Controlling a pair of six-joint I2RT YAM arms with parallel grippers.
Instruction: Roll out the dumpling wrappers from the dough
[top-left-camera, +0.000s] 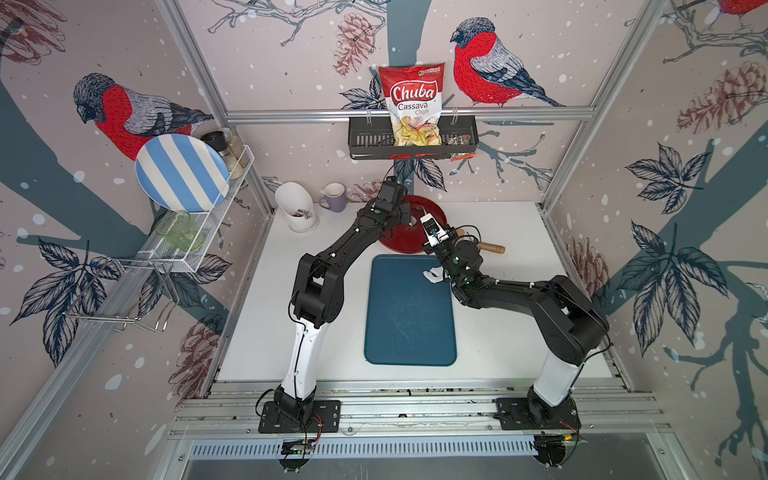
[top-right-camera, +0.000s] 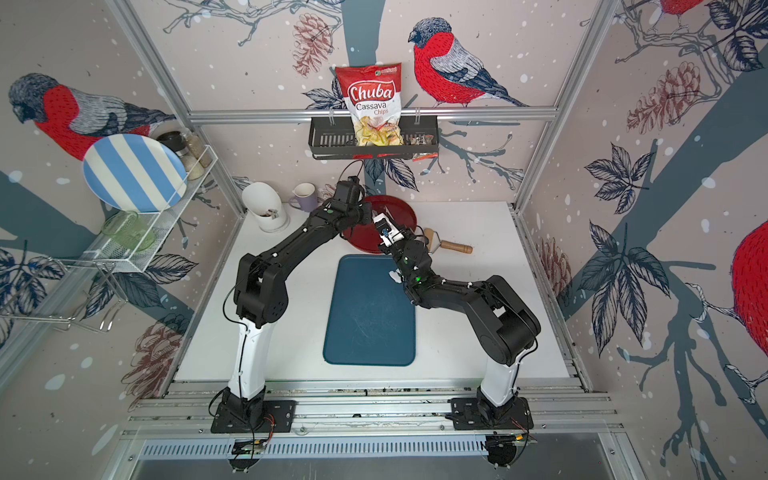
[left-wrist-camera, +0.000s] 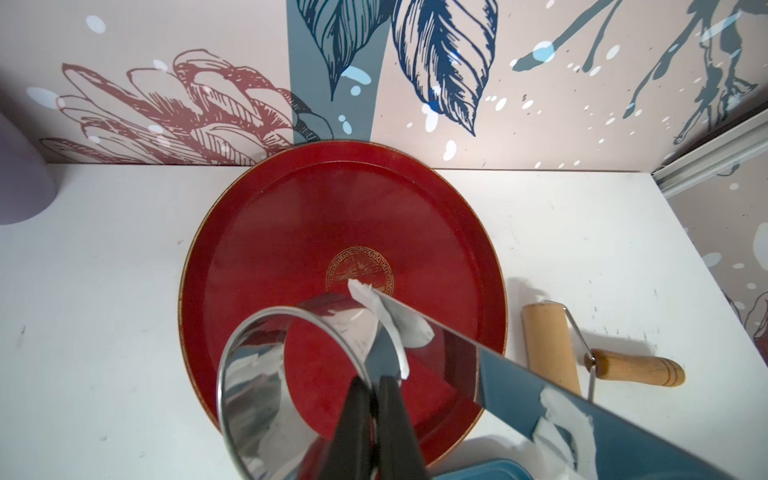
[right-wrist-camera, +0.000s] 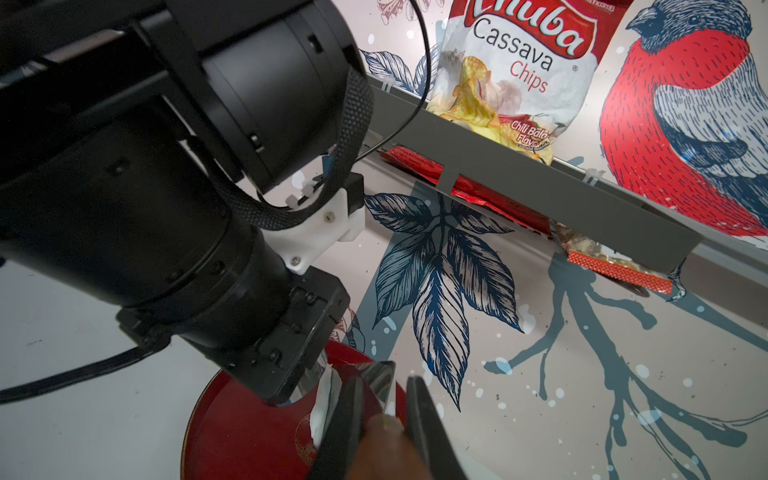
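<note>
My left gripper is shut on the rim of a shiny metal ring cutter (left-wrist-camera: 226, 376), held above the red round tray (left-wrist-camera: 240, 208). My right gripper is shut on the brown handle (right-wrist-camera: 387, 452) of a flat metal blade (left-wrist-camera: 512, 388). The blade reaches across to the ring, its tip close by; I cannot tell whether they touch. A white dough piece (left-wrist-camera: 409, 324) clings near the blade tip, with the dough on the board reflected farther along the blade. More white dough (top-left-camera: 434, 274) lies at the blue board's (top-left-camera: 409, 328) upper right, partly behind the right arm.
A small wooden roller (left-wrist-camera: 550, 344) lies right of the tray. A purple mug (top-left-camera: 334, 197) and a white holder (top-left-camera: 296, 205) stand at back left. The shelf with the chips bag (top-left-camera: 414, 104) hangs overhead. The board's lower part is bare.
</note>
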